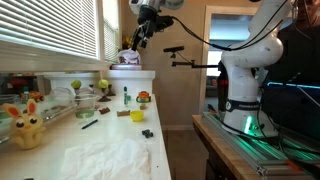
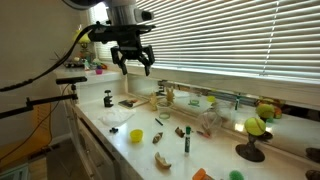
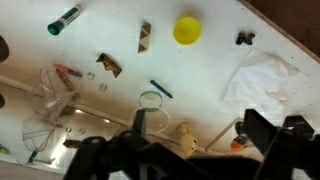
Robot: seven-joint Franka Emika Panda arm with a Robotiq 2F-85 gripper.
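Observation:
High above the white counter hangs my gripper [image 2: 137, 69], its fingers spread wide and nothing held between them. In the wrist view the two dark fingers of the gripper reach in from the bottom, well apart. Below it, a yellow cup [image 3: 187, 30] stands on the counter, with a small black object [image 3: 244, 38] to its right. A crumpled white cloth [image 3: 258, 82] lies at the right in that view. A dark marker [image 3: 161, 89] and a clear round glass item [image 3: 150, 100] show near the middle.
A yellow rabbit figure [image 1: 27, 127] stands at the left. Several small items, among them a green-capped marker [image 3: 65, 19] and a clear bag [image 3: 48, 98], lie around the counter. Window blinds [image 2: 235, 45] line the wall behind. Around the yellow cup the counter is fairly clear.

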